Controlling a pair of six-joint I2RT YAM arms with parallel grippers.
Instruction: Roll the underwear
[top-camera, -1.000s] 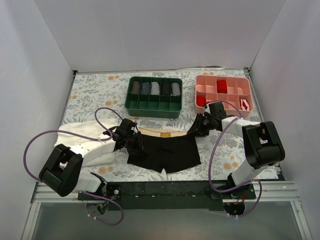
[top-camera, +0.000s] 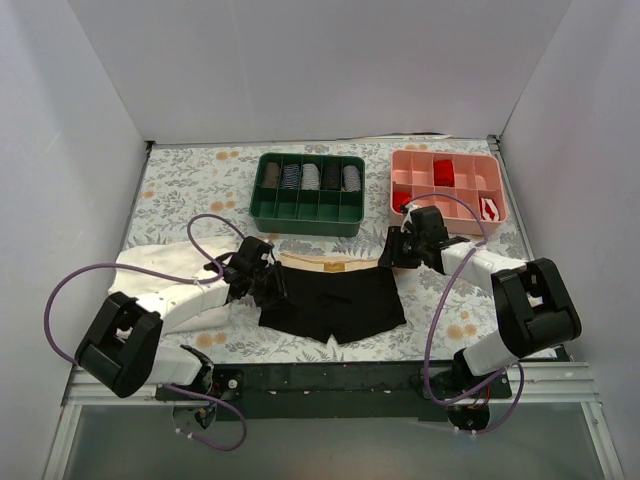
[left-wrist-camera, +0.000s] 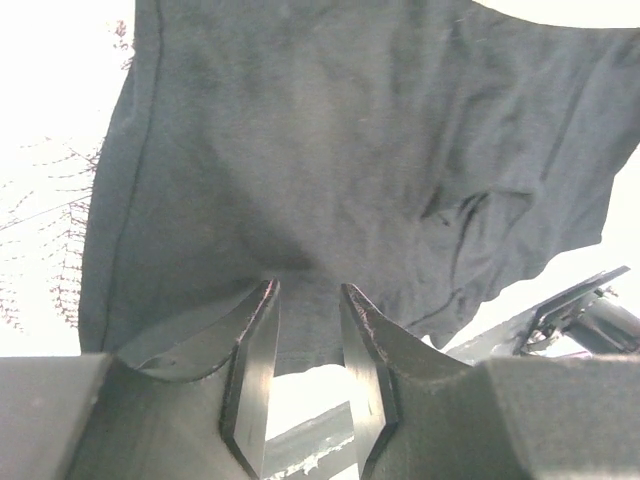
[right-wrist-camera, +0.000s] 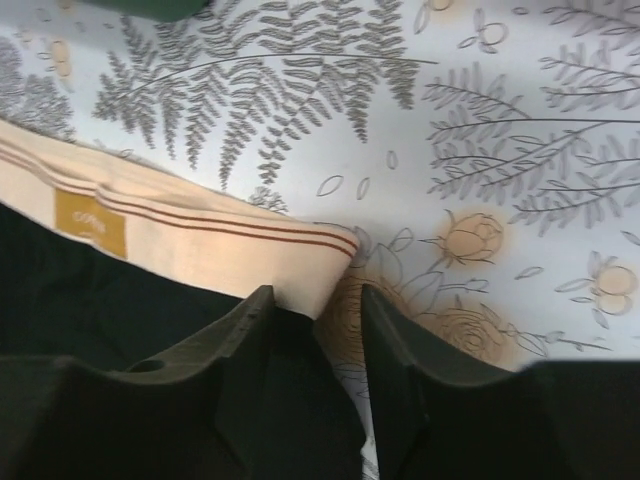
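The black underwear (top-camera: 340, 310) lies spread flat with its cream waistband (top-camera: 330, 264) along the top. My left gripper stands part open low over the underwear's left side, its fingers apart with dark cloth visible beneath. My right gripper is at the waistband's right-hand corner (right-wrist-camera: 320, 260), fingers apart either side of the cloth's edge, where cream band meets black fabric. Whether the cloth is pinched in either is not clear.
A green divided box (top-camera: 306, 215) with rolled items stands at the back, a pink divided box (top-camera: 470, 175) with red items to its right. White cloths (top-camera: 150, 255) lie at the left. Patterned table shows at the right and front.
The right arm has shifted slightly around the waistband's corner, and the underwear's right side has moved a little to the right. The left arm has barely moved.
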